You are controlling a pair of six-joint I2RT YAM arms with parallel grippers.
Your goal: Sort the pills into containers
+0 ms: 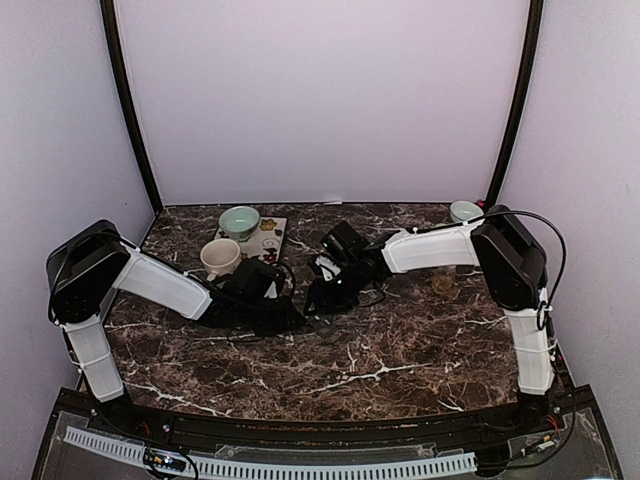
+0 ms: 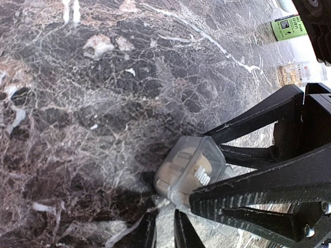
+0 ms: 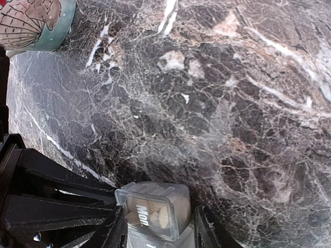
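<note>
A small clear pill case marked "Mon", with pills inside, is low over the marble table at the centre, between my two grippers; in the right wrist view the case point(image 3: 158, 209) has a second compartment below it. My left gripper point(image 1: 298, 322) and my right gripper point(image 1: 318, 303) meet around it, their black fingers close on or against its sides. Whether each finger grips it is unclear, as the fingertips overlap the case and each other.
A tray point(image 1: 268, 240) at back left holds a mint bowl point(image 1: 239, 218) and a cream mug point(image 1: 215, 256). A white cup point(image 1: 465, 208) stands at back right; a green bottle point(image 2: 287, 28) and small jar point(image 2: 292, 74) stand beyond my grippers. The front table is clear.
</note>
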